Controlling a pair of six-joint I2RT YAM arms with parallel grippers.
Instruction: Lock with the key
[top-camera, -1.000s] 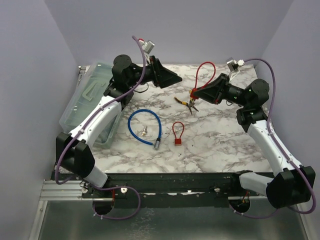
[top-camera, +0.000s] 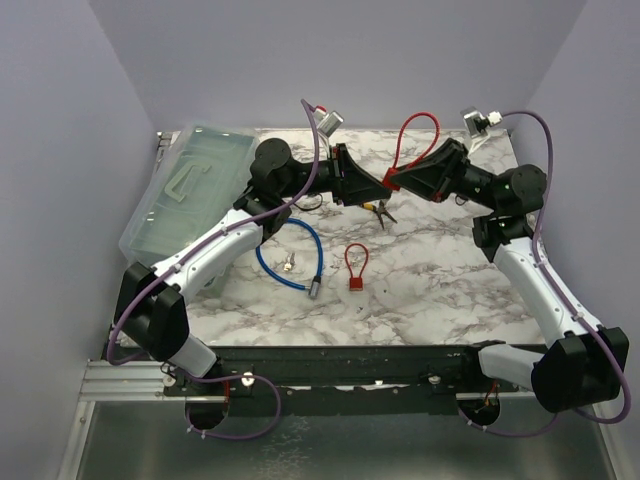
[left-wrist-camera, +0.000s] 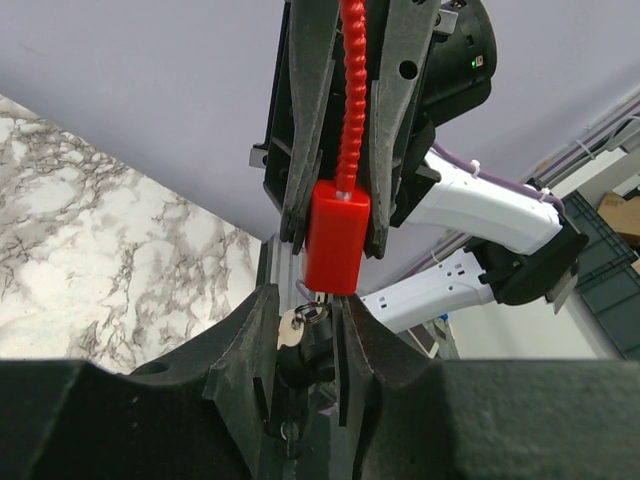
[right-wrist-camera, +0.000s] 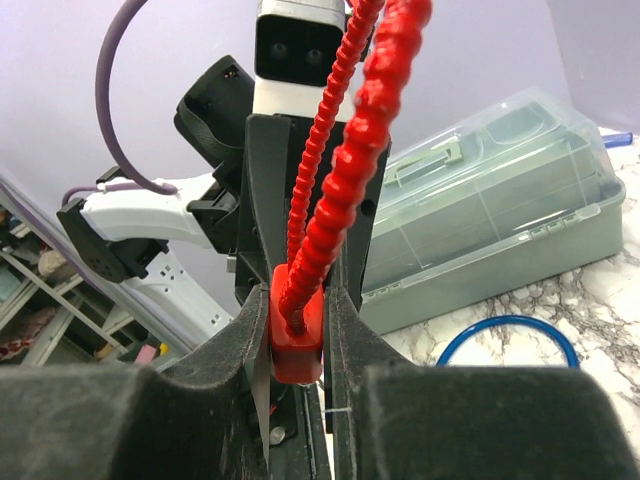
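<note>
A red padlock (top-camera: 390, 178) with a red cable loop hangs in the air, and my right gripper is shut on its body. In the left wrist view the padlock's body (left-wrist-camera: 336, 240) sits between the right fingers. A small silver key end (left-wrist-camera: 320, 297) shows just under it, with a ring (left-wrist-camera: 312, 313). My left gripper has come up beneath the padlock. Its fingertips stand apart on either side of the key, with a gap still showing. Contact with the key cannot be made out.
On the marble table lie a second red cable padlock (top-camera: 356, 283), a blue cable lock (top-camera: 318, 250), a small silver key (top-camera: 289, 264) and pliers (top-camera: 384, 212). A lidded green-grey case (top-camera: 190, 190) stands at left. The front right of the table is clear.
My left gripper has moved right and toward the front, from well apart up to the padlock. The right gripper, with the padlock, has risen slightly.
</note>
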